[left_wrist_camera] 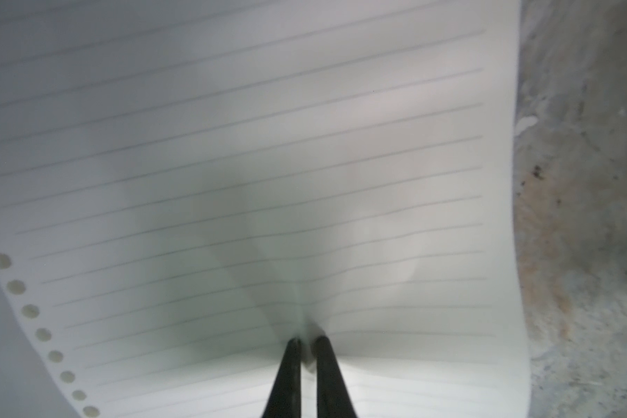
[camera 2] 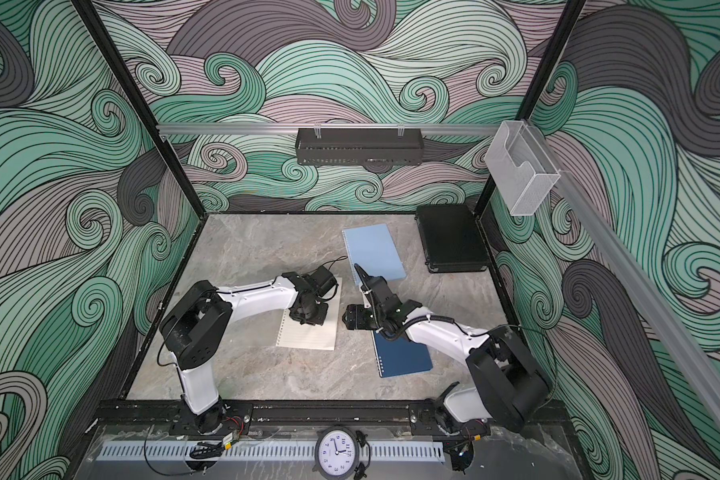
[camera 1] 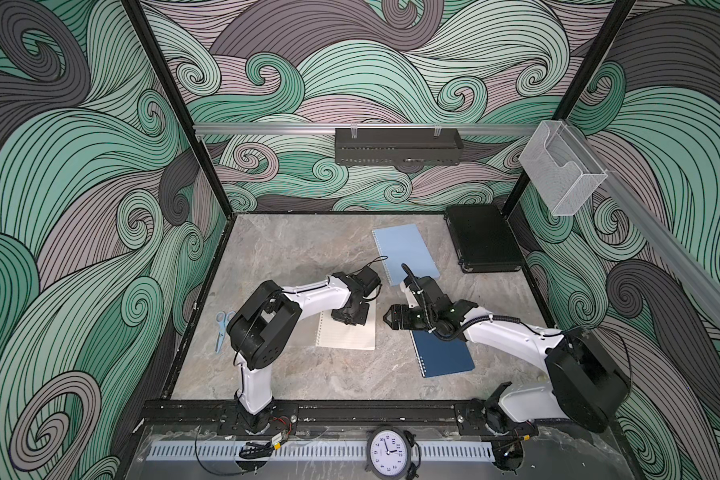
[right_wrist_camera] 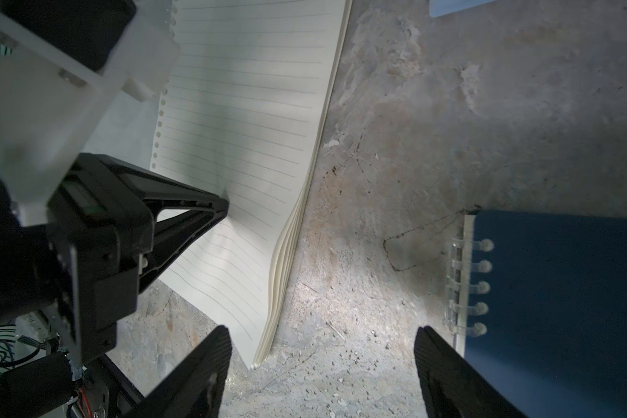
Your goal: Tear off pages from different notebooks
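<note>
A stack of lined cream pages (camera 1: 348,338) lies at the middle of the table, punched holes along its left edge. In the left wrist view my left gripper is shut at the lined page (left_wrist_camera: 397,209), with a small paper fold between its fingertips. The ruled lines bend there, and the right wrist view shows the pages (right_wrist_camera: 257,104) bowed along their right edge. My right gripper stands open above bare table, between the pages and the dark blue notebook (right_wrist_camera: 557,299) with clear rings, nothing between its fingers.
A light blue notebook (camera 1: 406,248) lies behind the grippers. A black case (camera 1: 484,238) stands at the back right, and blue scissors (camera 1: 221,332) are at the left edge. The back left table is clear.
</note>
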